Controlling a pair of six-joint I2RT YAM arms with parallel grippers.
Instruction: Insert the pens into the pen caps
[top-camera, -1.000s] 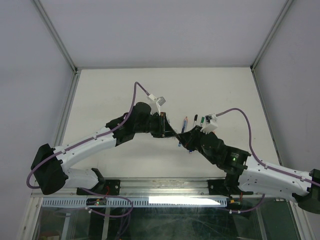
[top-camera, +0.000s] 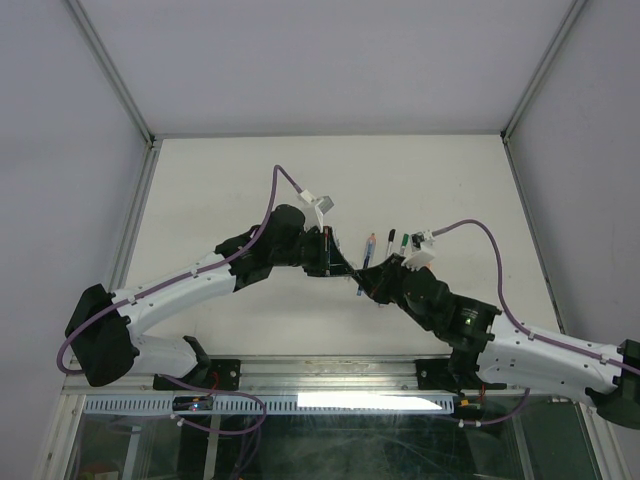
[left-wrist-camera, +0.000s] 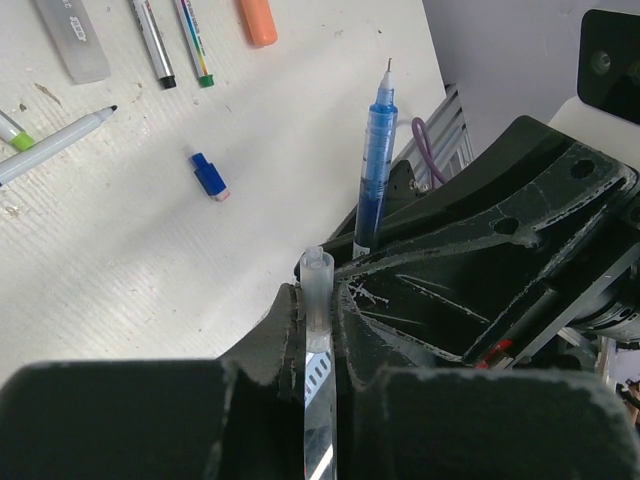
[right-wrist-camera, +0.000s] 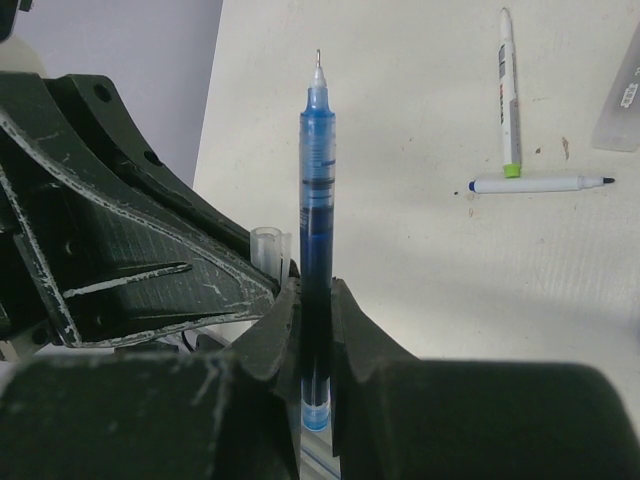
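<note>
Both grippers meet over the middle of the table in the top view. My left gripper has a translucent clear cap (left-wrist-camera: 318, 285) between its fingers, upright; whether it grips it firmly is hard to tell. My right gripper is shut on a blue pen (right-wrist-camera: 317, 230), upright with its metal tip up. In the left wrist view that pen rises just behind the cap, beside it; in the right wrist view the cap stands left of the pen. Whether they touch is unclear.
Loose pens lie on the white table, among them a green-ended white pen (right-wrist-camera: 507, 100) and a white marker (right-wrist-camera: 530, 185). A small blue cap (left-wrist-camera: 208, 176), an orange item (left-wrist-camera: 258, 20) and a grey translucent case (left-wrist-camera: 70, 40) lie nearby. The table's left half is clear.
Both arms have shifted very slightly over the last second; their grippers still meet at the same place above the table.
</note>
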